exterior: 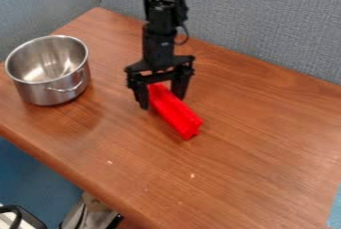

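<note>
My black gripper (160, 89) hangs open over a red elongated block (178, 116) lying on the wooden table, its fingers down around the block's upper end. Whether they touch it cannot be told. A steel pot (48, 70) with handles stands to the left of the gripper.
The wooden table (260, 143) is clear to the right and in front. Grey padded walls stand behind it. A blue floor and some cables show at the lower left.
</note>
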